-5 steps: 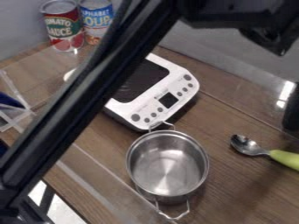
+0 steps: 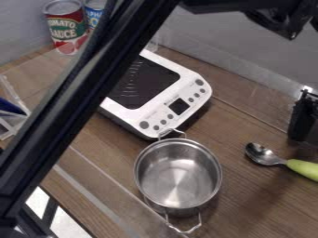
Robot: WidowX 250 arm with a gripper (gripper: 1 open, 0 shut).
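Observation:
A steel pot with two wire handles sits on the wooden counter. A spoon with a green handle lies to its right. A white induction cooker stands behind the pot. A dark part at the right edge is cut off by the frame, and I cannot tell if it is my gripper. Black arm parts cross the left and top of the view.
A tomato sauce can and a second can, partly hidden by the arm, stand at the back left. A grey wall runs behind the counter. The counter right of the pot is mostly clear.
The black arm parts have shifted slightly, covering more of the second can and rising at the top right. The pot, spoon and cooker have not moved.

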